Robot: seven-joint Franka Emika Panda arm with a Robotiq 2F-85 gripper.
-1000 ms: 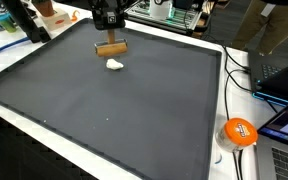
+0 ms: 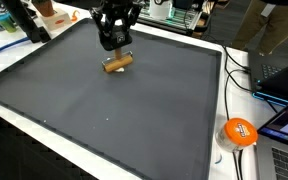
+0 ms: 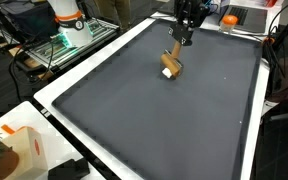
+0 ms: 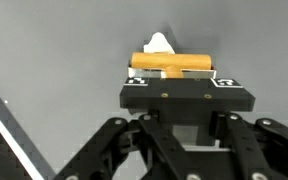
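Note:
My gripper point(image 2: 116, 45) is shut on the upright stem of a T-shaped wooden tool. The tool's round wooden crossbar point(image 2: 118, 63) hangs low at the dark table; whether it touches the surface I cannot tell. In the second exterior view the gripper point(image 3: 182, 36) stands above the slanted wooden tool point(image 3: 173, 63). A small white piece point(image 3: 166, 72) lies right against the crossbar. From the wrist, the crossbar point(image 4: 171, 61) spans the space beyond the black gripper, and the white piece point(image 4: 158, 43) shows past its far side, partly hidden by it.
A wide grey tabletop point(image 2: 114, 120) lies clear around the tool. An orange-topped round object point(image 2: 238, 132) sits on the white edge at the right. Laptops point(image 2: 282, 80) and cables lie beyond it; clutter lines the back.
My gripper has brought the wooden tool forward from the back of the table, and the crossbar now meets the white piece. That piece has shifted slightly and is partly covered.

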